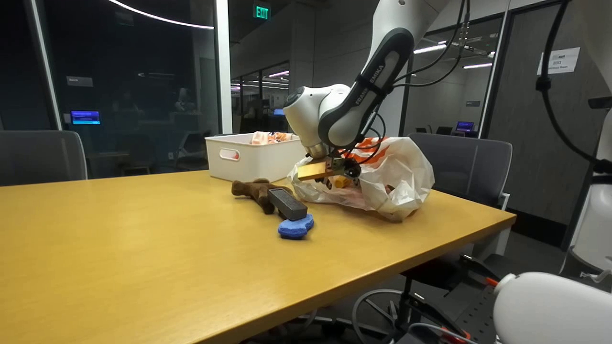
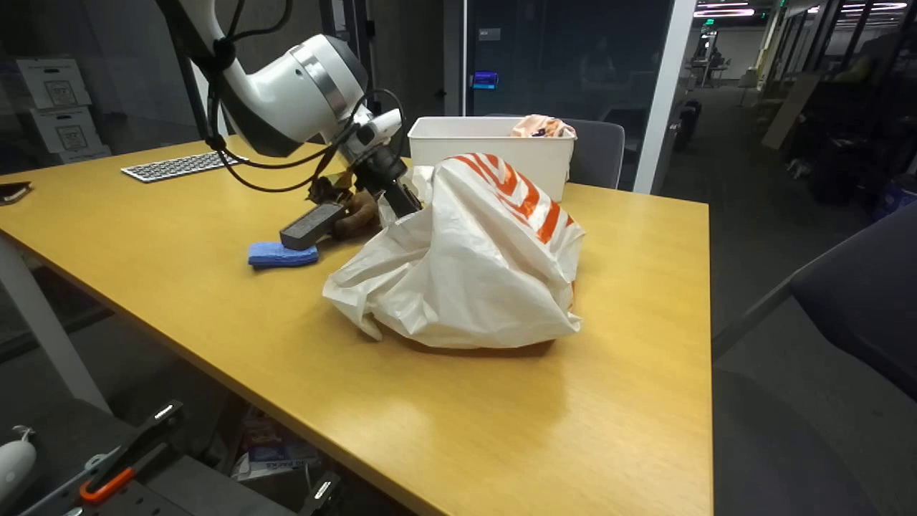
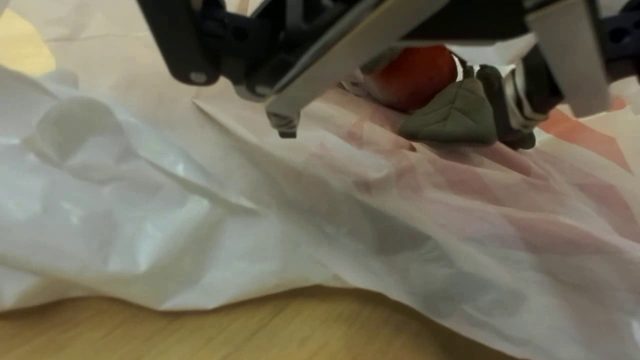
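A white plastic bag with orange print [image 2: 481, 249] lies crumpled on the table, its mouth facing my arm. My gripper reaches into that mouth, fingers apart. One fingertip [image 3: 283, 120] hangs over the plastic in the wrist view; the other finger [image 3: 573, 60] is at the right. Between and beyond them sit a red-orange round thing [image 3: 420, 78] and a dull green leaf-shaped piece [image 3: 459, 114], partly behind the fingers. Whether a finger touches them I cannot tell. A yellow-orange item [image 1: 342, 181] shows at the bag's opening in exterior view 1.
Beside the bag lie a brown plush toy [image 1: 252, 189], a dark grey block [image 1: 288, 204] and a blue sponge-like piece [image 1: 296, 227]. Behind stands a white bin [image 1: 246, 163] holding patterned cloth [image 1: 269, 138]. A keyboard [image 2: 176, 167] lies farther off. The table's near left is clear.
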